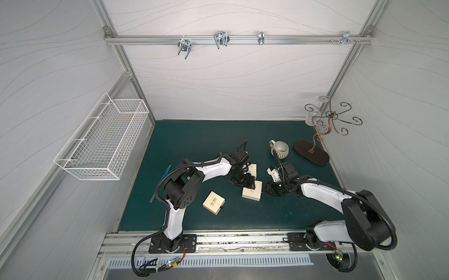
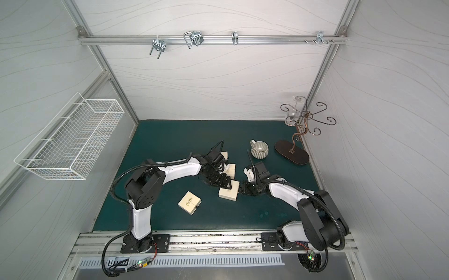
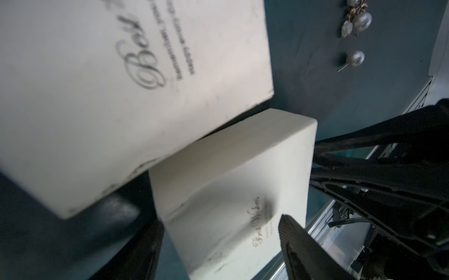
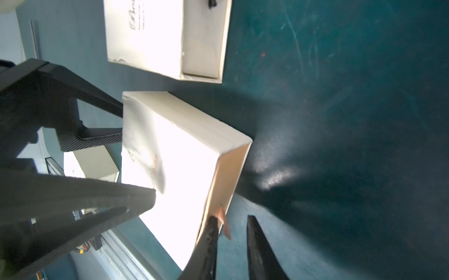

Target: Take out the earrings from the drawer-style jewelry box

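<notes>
A white drawer-style jewelry box (image 1: pixel 252 192) lies between both arms, its printed lid facing up. In the left wrist view, my left gripper is part open, its fingers spread across this box; whether both touch it, I cannot tell. From the box's drawer end sticks out a small pinkish ribbon tab (image 4: pixel 224 224). My right gripper is at that end, fingertips slightly apart, with the tab just beyond them; no grip on it shows. Loose on the mat are a pearl earring (image 3: pixel 355 58) and a cluster of pearl-and-flower earrings (image 3: pixel 355 21). The drawer's inside is hidden.
A second white box (image 4: pixel 201 37) stands close behind with its drawer shut. Another closed box (image 1: pixel 213 202) lies to the left. At the back are a striped cup (image 1: pixel 279 149) and a metal stand (image 1: pixel 312 152). Open mat lies at the front right.
</notes>
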